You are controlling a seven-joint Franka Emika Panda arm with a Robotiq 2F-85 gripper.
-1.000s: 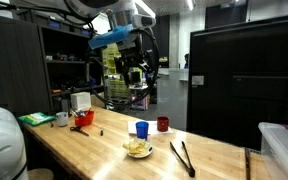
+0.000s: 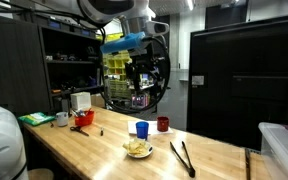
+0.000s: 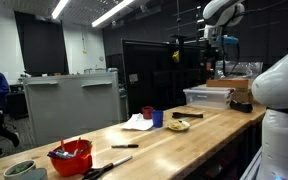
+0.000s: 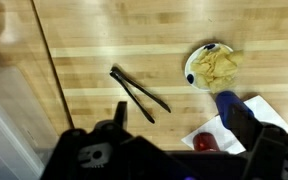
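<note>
High above the wooden table, my gripper (image 2: 150, 82) stands open and holds nothing. Its dark fingers reach up from the bottom edge of the wrist view. Below it lie black tongs (image 4: 139, 94), their two arms spread in a narrow V. A white plate (image 4: 190, 72) bears a pile of yellowish, chip-like food (image 4: 220, 68). Close to the plate stands a blue cup (image 2: 142, 130); a red mug (image 2: 163, 124) is behind it. Both cup and mug are partly covered by the gripper in the wrist view. None of these things touches the gripper.
A white cloth or paper (image 3: 138, 123) lies by the mug. Farther along are a red basket (image 3: 71, 160) with items in it, a dark-handled utensil (image 3: 109, 168) and a small dark object (image 3: 125, 146). A clear bin (image 2: 283, 147) borders the opposite side. Bare table separates these groups.
My arm and gripper have shifted slightly to the right in exterior view 1 since about a second ago. The objects on the table have not moved.
</note>
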